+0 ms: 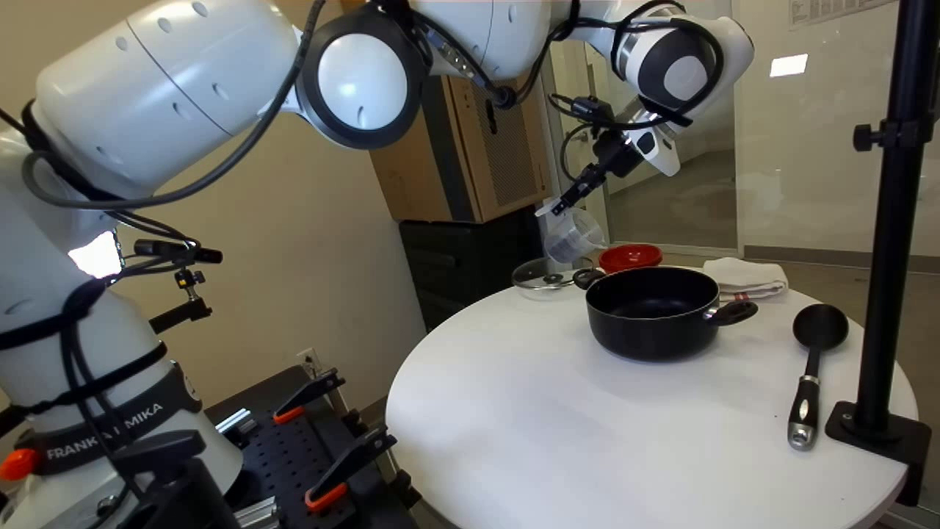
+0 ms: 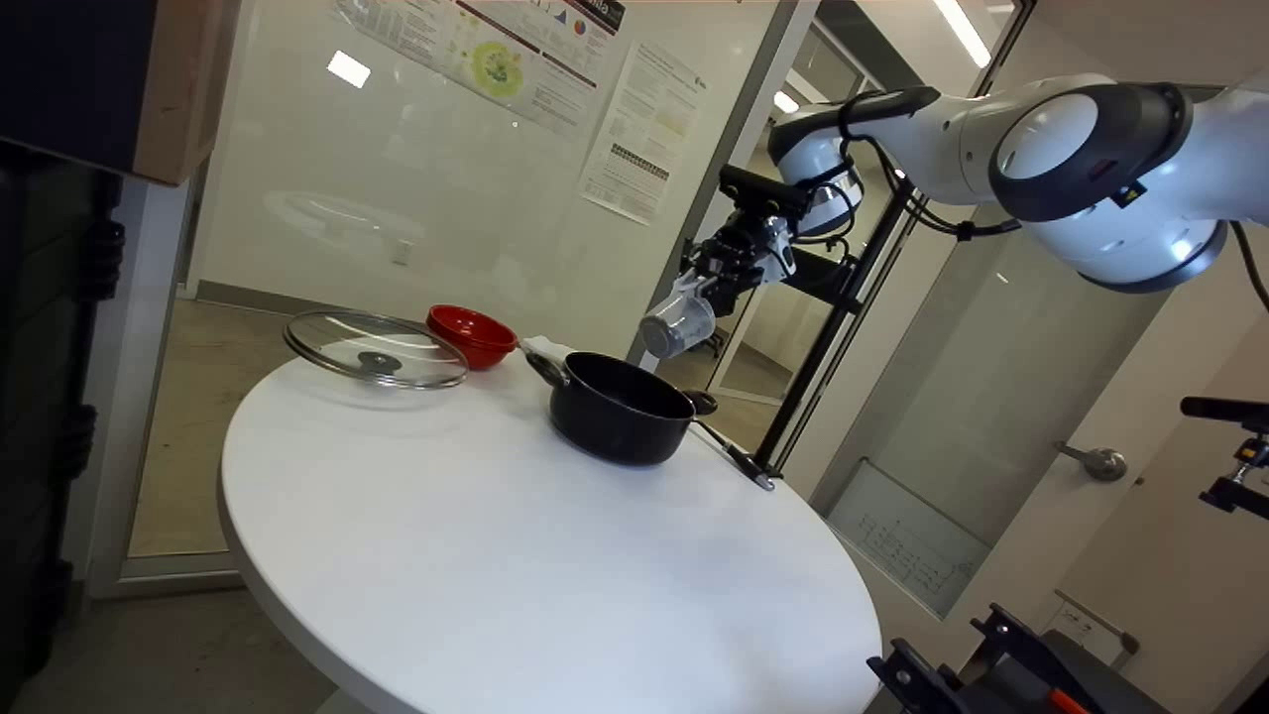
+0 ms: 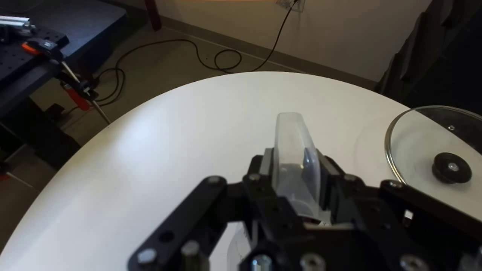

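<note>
A clear plastic measuring cup [image 1: 573,234] hangs in the air, tilted, with my gripper [image 1: 560,208] shut on its handle. In the wrist view the pale handle [image 3: 292,149] stands between the fingers of my gripper, and most of the cup's body is hidden below. In exterior view 2 the cup [image 2: 678,322] appears above the level of the black pot [image 2: 619,411]. That pot [image 1: 652,322] rests on the white table, and its visible inside looks dark. Whether anything is in the cup, I cannot tell.
A glass lid [image 2: 378,359] and a red bowl [image 2: 473,339] sit at the table's far side. Beside the pot are a folded towel [image 1: 745,276] and a black ladle [image 1: 812,361]. A black post [image 1: 881,220] rises at the table edge. The front of the table is bare.
</note>
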